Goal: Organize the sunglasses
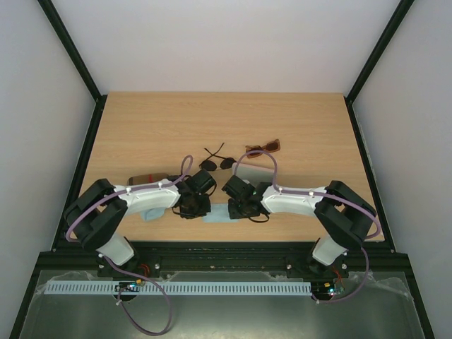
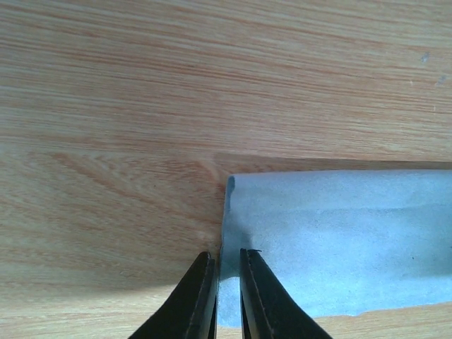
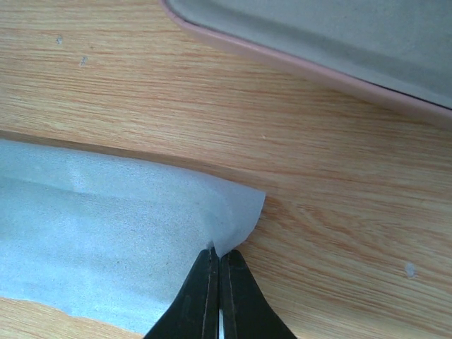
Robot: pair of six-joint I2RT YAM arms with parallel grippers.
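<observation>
A light blue cloth point(image 1: 220, 212) lies flat between the two grippers. My left gripper is at its left edge, fingertips a short gap apart with the cloth's edge under them. My right gripper is shut at the cloth's right corner, which bunches slightly at the fingertips. Behind, black sunglasses point(image 1: 208, 164) with crossed temples and brown sunglasses point(image 1: 268, 147) lie on the table.
A grey, pink-rimmed case point(image 3: 311, 35) sits behind the right gripper. A brown case point(image 1: 145, 179) and another blue cloth point(image 1: 152, 214) lie at the left, partly under the left arm. The back of the table is otherwise clear.
</observation>
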